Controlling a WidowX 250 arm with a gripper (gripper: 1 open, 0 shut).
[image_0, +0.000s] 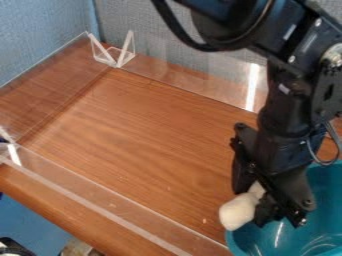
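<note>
The black robot arm comes down from the top right, with its gripper (262, 200) at the lower right, shut on a small pale cream object (238, 211). The object sticks out to the left of the fingers, at the near left rim of a teal bin (321, 236) that fills the lower right corner. Part of the bin is hidden behind the arm.
A bare wooden surface (134, 130) fills the middle, bordered by clear plastic walls. Clear plastic brackets (112, 52) stand at the back left corner. Blue material shows at the lower left, outside the surface.
</note>
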